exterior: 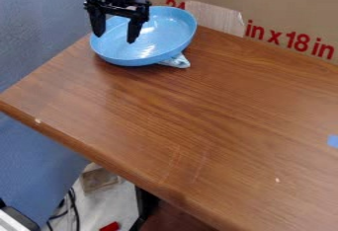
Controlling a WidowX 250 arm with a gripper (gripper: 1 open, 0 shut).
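Note:
A black gripper [115,28] on the arm hangs at the top left over a blue bowl [158,39]. Its two fingers stand apart, pointing down at the bowl's left and middle, with nothing visible between them. A white object [179,63] pokes out under the bowl's right front.
The wooden table [199,126] is mostly clear toward the front and right. A cardboard sheet with red lettering [284,23] stands behind it. A blue surface lies left of the table, and cables show below its edge at lower left.

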